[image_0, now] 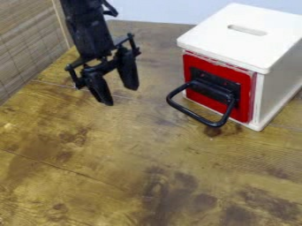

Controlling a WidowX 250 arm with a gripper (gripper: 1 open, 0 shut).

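Observation:
A black robot gripper [116,83] hangs in the upper left over the wooden table, open with empty space between its two fingers. To its right stands a white box [245,35] with a red front [242,95] and a black handle [200,117] sticking out toward the lower left. The gripper is apart from the handle, to its left and higher in the picture.
The wooden table [130,177] is bare across the front and middle. A woven bamboo panel [24,44] runs along the left edge, and a pale wall shows at the back.

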